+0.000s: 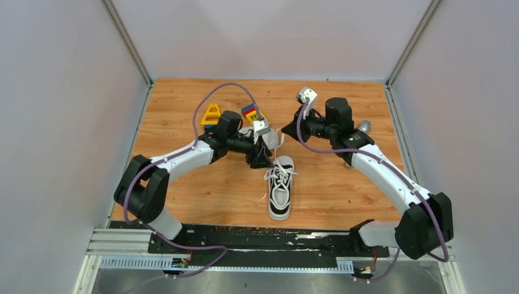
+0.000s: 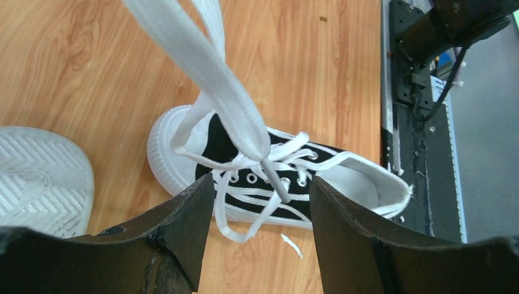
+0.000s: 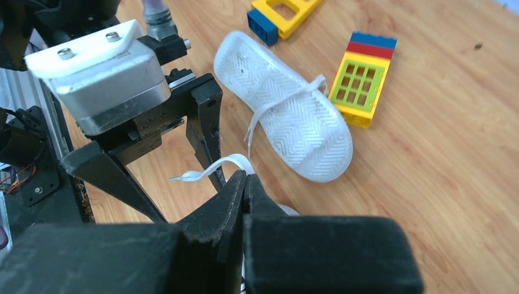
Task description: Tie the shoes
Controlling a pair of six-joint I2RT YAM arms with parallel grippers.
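A black-and-white shoe (image 1: pixel 280 190) stands upright on the table, its toe toward the back in the top view. White laces (image 2: pixel 269 159) cross its tongue and hang in loose loops. My right gripper is shut on a white shoelace (image 3: pixel 229 160), with the loose tip sticking out past its fingers. From there a raised lace (image 1: pixel 276 146) runs down to the shoe. Just above the toe, my left gripper stands open. In the left wrist view a lifted lace passes across the gap between its fingers, not gripped.
Another shoe lies sole up (image 3: pixel 287 110) behind the left gripper, with a lace across its sole. Toy bricks (image 3: pixel 364 79) and a yellow piece (image 1: pixel 211 114) lie toward the back left. Bare wood is free on the front right and front left.
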